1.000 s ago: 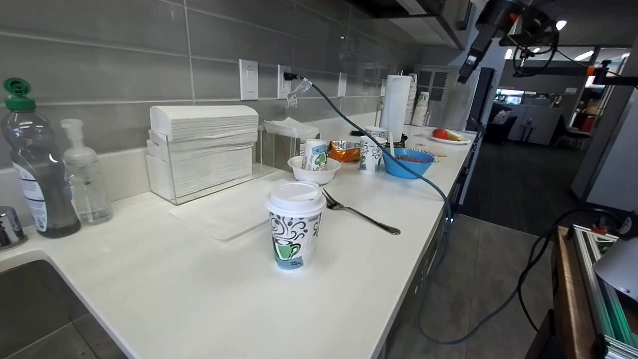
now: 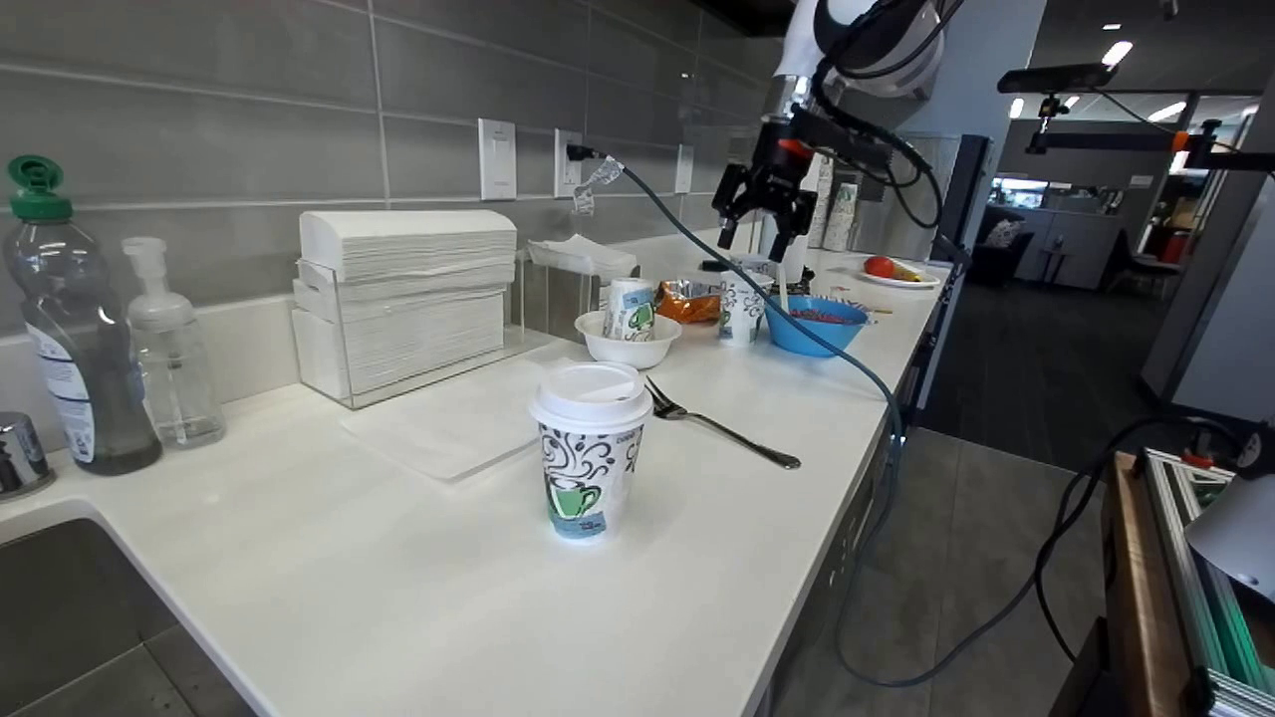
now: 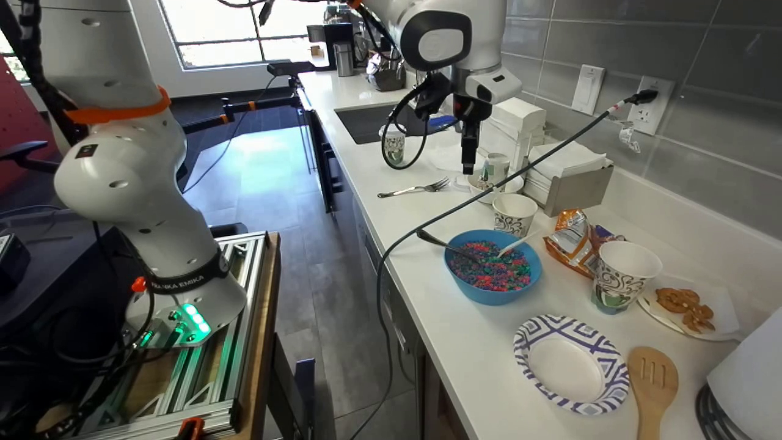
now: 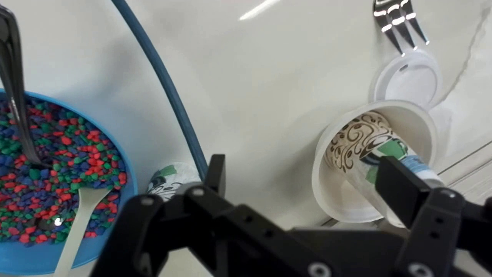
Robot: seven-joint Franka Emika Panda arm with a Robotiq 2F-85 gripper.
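My gripper is open above the counter, its fingers (image 2: 789,221) pointing down and nothing between them. In the wrist view a patterned paper cup (image 4: 362,157) lies tilted in a white bowl (image 4: 320,177), under the right finger, which covers part of the cup. A second paper cup (image 4: 170,177) shows behind the left finger, mostly hidden. The blue bowl (image 3: 489,294) of coloured pebbles holds a metal utensil and a white spoon (image 4: 78,226). Beside the white bowl are a white lid (image 4: 409,78) and a fork (image 4: 399,18).
A blue cable (image 2: 825,347) stretches from the wall outlet across the counter, between the bowls in the wrist view. A lidded cup (image 2: 589,460) stands nearer the sink. Snack bags (image 3: 573,245), another cup (image 3: 623,275) and a patterned plate (image 3: 572,363) occupy the far end.
My arm has swung left and lower in the first exterior view, from high by the upper right to over the cups and bowls. The objects on the counter look unmoved.
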